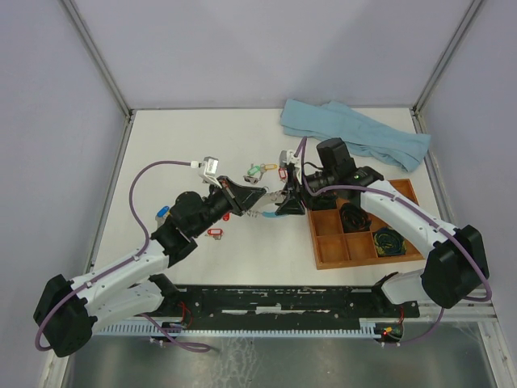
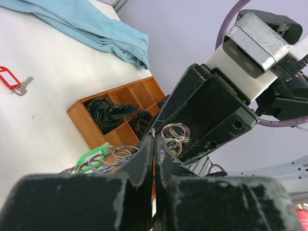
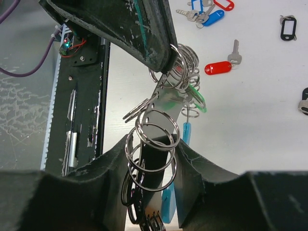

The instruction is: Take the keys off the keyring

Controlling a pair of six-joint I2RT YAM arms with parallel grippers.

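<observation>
Near the table's middle, both grippers meet over a cluster of metal rings and keys. My left gripper is shut on part of the keyring, with looped rings (image 2: 115, 156) hanging beside its fingers. My right gripper (image 1: 291, 194) faces it from the right; in the right wrist view several rings (image 3: 151, 168) sit at its fingertips, over a wide, flat grey plate. Whether the gripper is closed on them is unclear. A green tag (image 2: 86, 156) and a blue tag (image 3: 186, 132) hang among the rings.
A wooden compartment box (image 1: 331, 250) with dark coiled items stands right of the grippers. A blue cloth (image 1: 307, 117) lies at the back right. Loose keys with coloured tags, such as a red one (image 3: 219, 67), are scattered on the white table, which is clear at front left.
</observation>
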